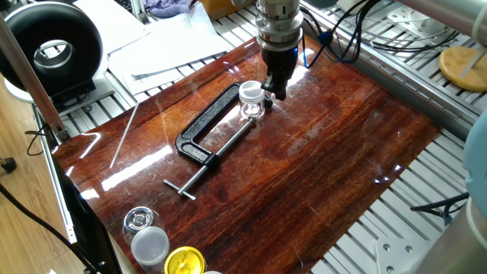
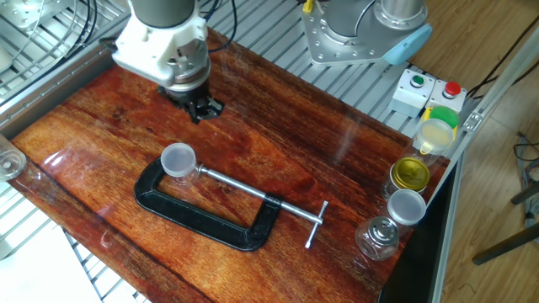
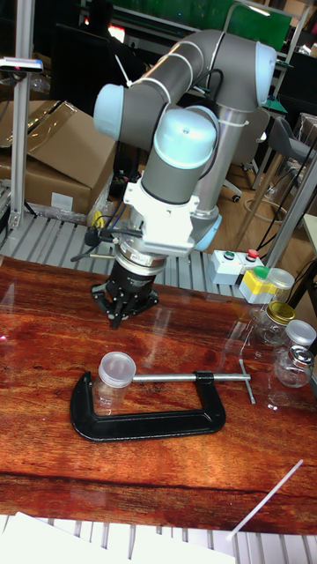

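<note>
A clear jar with a whitish lid (image 1: pixel 252 92) stands upright at the end of a black C-clamp (image 2: pixel 200 220) lying flat on the table. In exterior view 2, the jar's lid (image 2: pixel 178 159) covers the tip of the clamp's steel screw, so I cannot tell whether they touch. My gripper (image 3: pixel 124 312) hangs above the wood behind the jar, apart from it, its black fingers (image 3: pixel 147 301) spread with nothing visible between them. In exterior view 1 the gripper (image 1: pixel 275 90) overlaps the table just right of the jar.
Several lidded jars cluster at one table edge, among them one with a yellow lid (image 2: pixel 411 174) and one with a white lid (image 2: pixel 407 207). Button boxes (image 2: pixel 413 91) stand behind them. A thin white stick (image 3: pixel 268 498) lies near the front. Much of the brown table (image 1: pixel 327 167) is bare.
</note>
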